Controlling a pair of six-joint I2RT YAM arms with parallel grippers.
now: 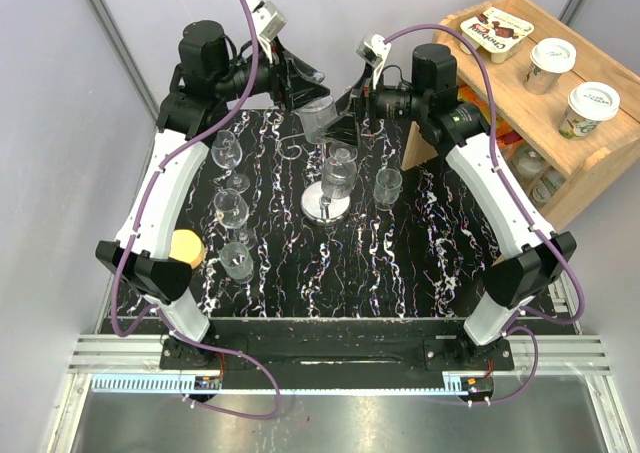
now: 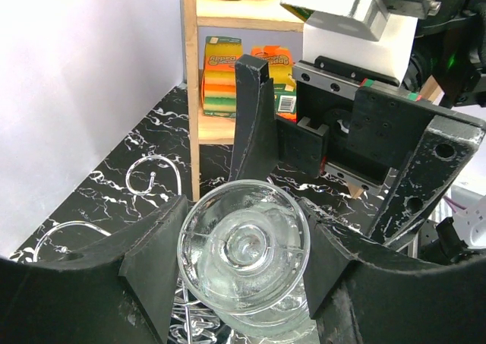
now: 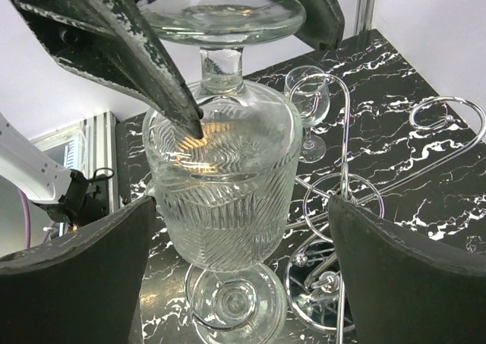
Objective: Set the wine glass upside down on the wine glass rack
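My left gripper (image 1: 300,83) is shut on a ribbed wine glass (image 1: 316,118), held above the chrome rack; in the left wrist view a round end of the glass (image 2: 243,268) faces the camera. My right gripper (image 1: 350,113) stands open close right of that glass; in the left wrist view its dark fingers surround empty space behind the glass. A second glass (image 1: 339,178) sits at the rack (image 1: 310,201). In the right wrist view a glass (image 3: 220,192) with its foot uppermost fills the middle, near the fingertips.
Several glasses stand at left, such as one (image 1: 228,151), and another (image 1: 388,187) right of the rack. A wooden shelf (image 1: 600,158) with cups occupies the right; bare marble (image 1: 350,273) lies in front.
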